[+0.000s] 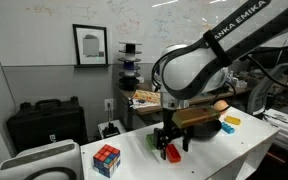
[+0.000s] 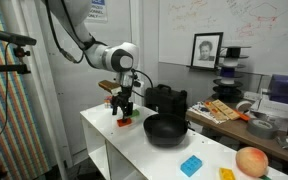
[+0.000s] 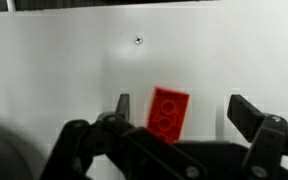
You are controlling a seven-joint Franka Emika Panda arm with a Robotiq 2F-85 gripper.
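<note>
A red block [image 3: 167,114] with round studs lies on the white table, seen from above in the wrist view. My gripper is open over it, one finger to either side and nothing clasped. The block is nearer the left finger [image 3: 123,106] than the right finger [image 3: 246,115]. In exterior view 1 the red block [image 1: 172,152] shows below the gripper [image 1: 173,146], partly covered by a finger. From the other side, the block [image 2: 124,122] appears beneath the gripper [image 2: 123,113].
A green block [image 1: 152,142] lies close to the red one. A multicoloured cube [image 1: 107,160] sits to the left in exterior view 1. The black pan [image 2: 165,130] stands beside the arm, with a blue block [image 2: 191,165] farther along the table.
</note>
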